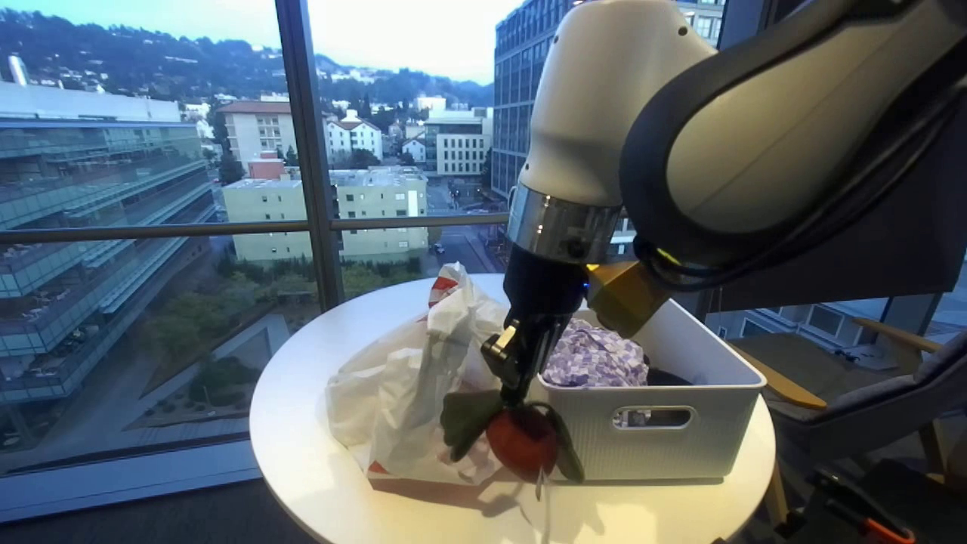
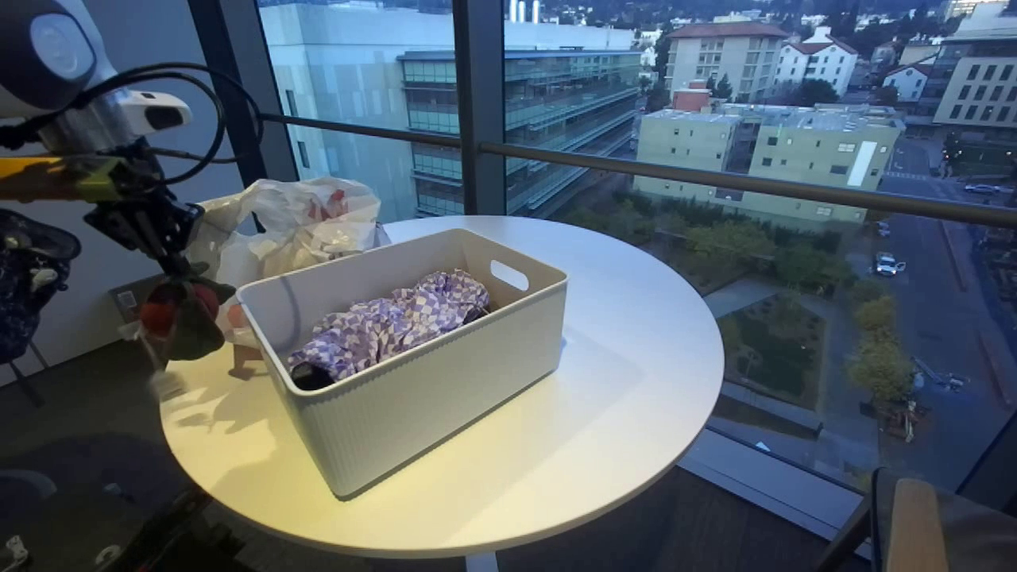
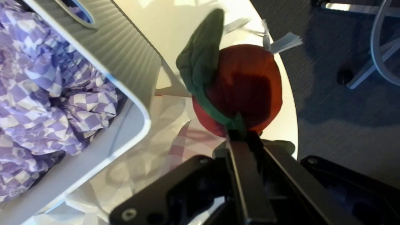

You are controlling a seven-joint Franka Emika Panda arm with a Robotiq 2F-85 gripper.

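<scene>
A red plush fruit (image 1: 523, 443) with green fabric leaves hangs from my gripper (image 1: 514, 399), which is shut on its green stem. White tags (image 3: 285, 42) stick out from the toy's far side in the wrist view. It hangs above the table's near part, in front of the gap between a white plastic bag (image 1: 399, 399) and a light grey bin (image 1: 662, 449). In the second exterior view the toy (image 2: 181, 316) is left of the bin, outside its wall. Purple-and-white checkered cloth (image 2: 391, 324) lies crumpled inside the bin.
The round white table (image 2: 629, 381) is clear to the right of the bin in the second exterior view. Its edge runs close beside the toy in the wrist view. A wooden-armed chair (image 1: 852, 372) stands right of the table.
</scene>
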